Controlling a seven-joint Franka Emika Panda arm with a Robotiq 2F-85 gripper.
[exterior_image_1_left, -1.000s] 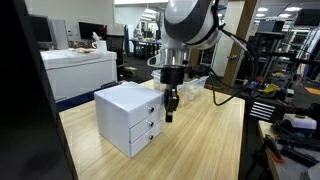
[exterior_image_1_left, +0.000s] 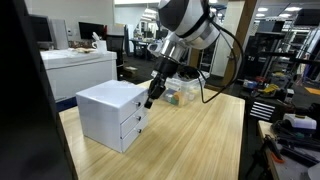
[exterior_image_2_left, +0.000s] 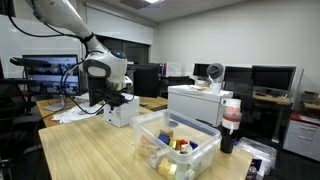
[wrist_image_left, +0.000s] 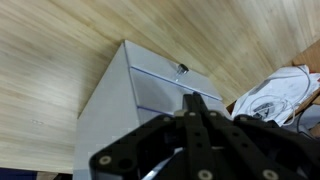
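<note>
A small white drawer cabinet (exterior_image_1_left: 105, 116) stands on the wooden table, its drawer fronts turned toward the arm. Exterior view 2 shows the cabinet (exterior_image_2_left: 124, 112) partly behind the arm. Against or very close to its upper front edge is my gripper (exterior_image_1_left: 149, 102), pointing down. In the wrist view the gripper is shut, its two black fingertips near each other with nothing visible between them. Past them a small round drawer knob (wrist_image_left: 182, 68) sticks out from a drawer front (wrist_image_left: 160, 92). Contact between the fingers and the cabinet cannot be made out.
A clear bin (exterior_image_2_left: 184, 145) holding colourful items stands on the table, with a red-and-white cylinder (exterior_image_2_left: 231, 113) beside it. White crumpled material (wrist_image_left: 278, 94) and cables lie beyond the cabinet. The wooden table (exterior_image_1_left: 200, 135) is clear in front.
In exterior view 1 the cabinet has slid left and slightly back across the table. My gripper has moved the same way, staying at its front edge, and the arm has tilted.
</note>
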